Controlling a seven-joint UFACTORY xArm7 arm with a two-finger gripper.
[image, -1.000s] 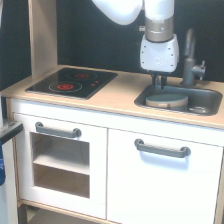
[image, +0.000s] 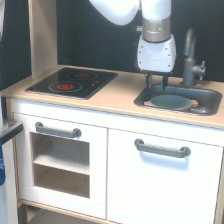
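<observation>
The white robot arm hangs over the toy kitchen's sink, with its black gripper (image: 157, 78) pointing down just above the basin. A teal round pan or bowl (image: 171, 102) lies in the dark sink (image: 208, 99). The fingertips are above the back left part of it; whether they are open or shut is hard to make out.
A black two-ring hob (image: 72, 83) is set in the wooden counter (image: 122, 95) on the left. A grey tap (image: 191, 60) stands behind the sink at right. Cabinet doors with dark handles are below.
The gripper has moved a little left and stands above the teal dish, which now shows more clearly and sits slightly differently in the sink.
</observation>
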